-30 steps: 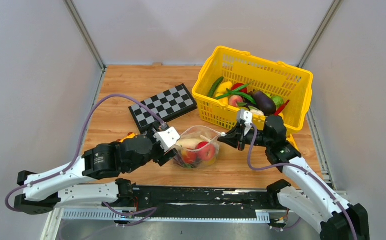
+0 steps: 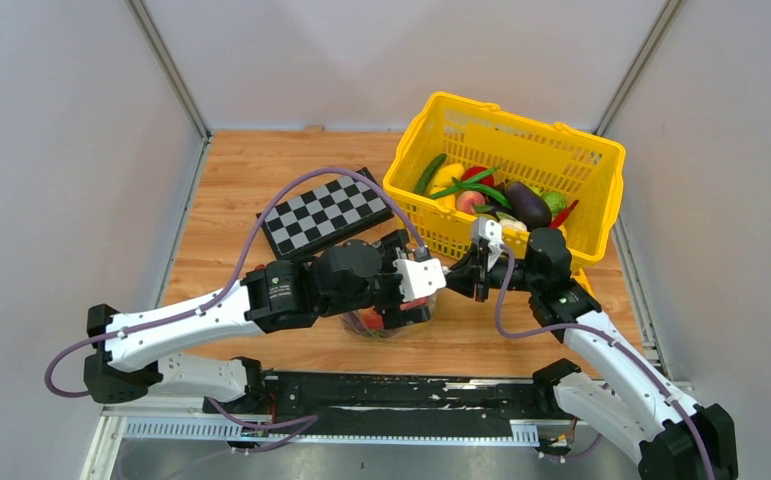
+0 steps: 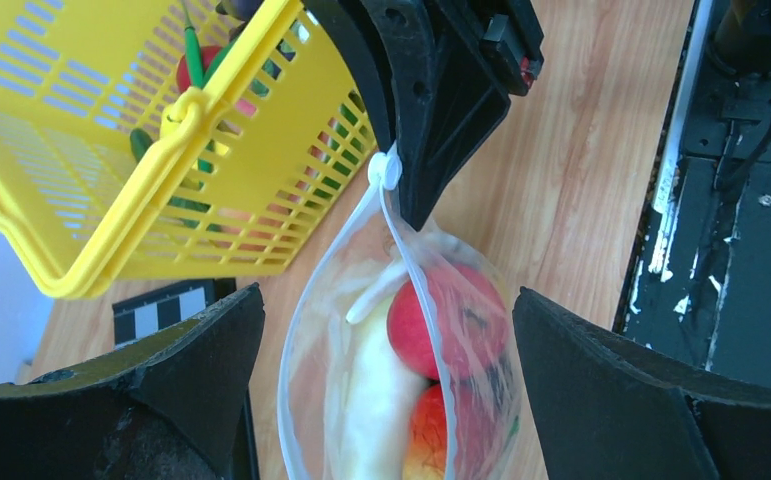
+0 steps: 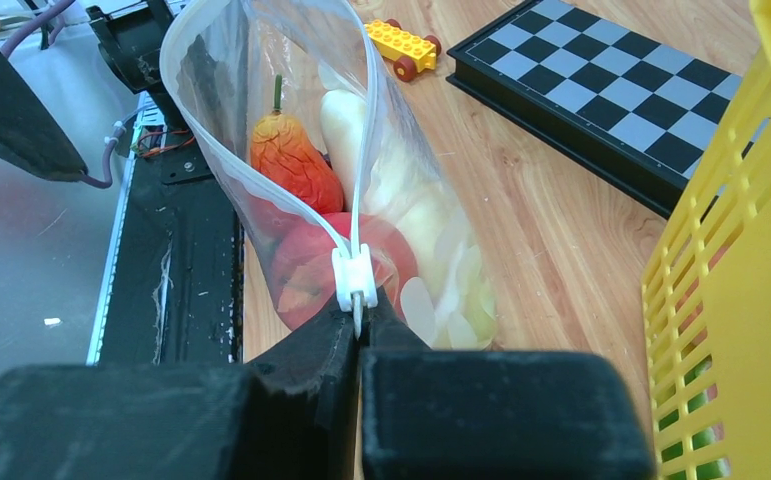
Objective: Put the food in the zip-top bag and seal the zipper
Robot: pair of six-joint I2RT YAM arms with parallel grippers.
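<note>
The clear zip top bag (image 4: 431, 215) stands open on the table. Inside it show a red round fruit (image 3: 448, 320), an orange-red wrinkled vegetable (image 4: 296, 160) and a long white one (image 3: 376, 400). A white slider (image 4: 354, 275) sits at one end of the zipper, right at the tips of my right gripper. That gripper is shut on the zipper's end tab. My left gripper is open above the bag, one finger on each side of its mouth, apart from the slider (image 3: 385, 170). From the top, the left arm hides most of the bag.
A yellow basket (image 2: 601, 205) with more vegetables stands behind the right arm. A checkered board (image 2: 326, 215) lies at the back left, with a yellow toy car (image 4: 401, 45) near it. Bare wood (image 2: 501, 350) shows in front of the right gripper.
My left gripper has moved right and a little up, from beside the bag to over it, close to the right gripper. The right arm has stayed still.
</note>
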